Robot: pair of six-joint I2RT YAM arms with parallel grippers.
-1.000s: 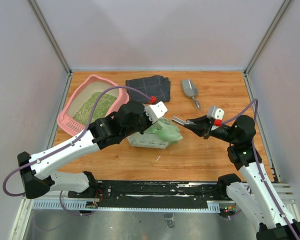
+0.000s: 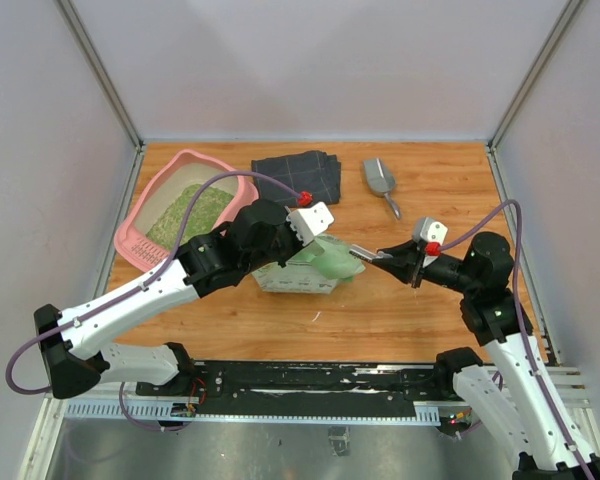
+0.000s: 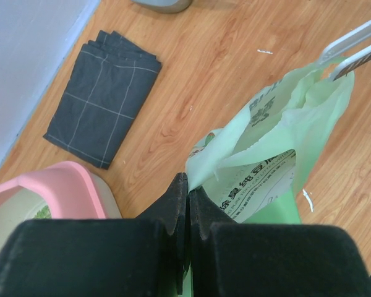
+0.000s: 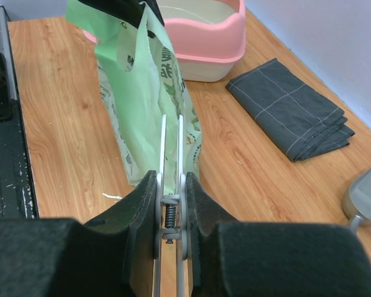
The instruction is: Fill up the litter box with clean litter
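My left gripper is shut on the rim of the green-and-white litter bag (image 3: 260, 170), whose mouth spreads away from the fingers. In the right wrist view the bag (image 4: 145, 99) stands upright on the table. A thin two-pronged metal tool (image 4: 180, 154) with a spring is held by my right gripper, shut on it. The prong tips lie at the bag's far corner, with green film between them in the left wrist view. Green litter (image 2: 192, 215) covers part of the floor of the pink litter box (image 2: 130, 240) at the left.
A folded dark checked cloth (image 2: 298, 175) lies at the back, with a grey scoop (image 2: 380, 178) to its right. The wooden table (image 2: 410, 325) is clear at the front right. Walls enclose the table's back and sides.
The right gripper and its tool have shifted slightly, the tips ending a little lower and nearer the front by the bag's corner. The left arm has stayed put.
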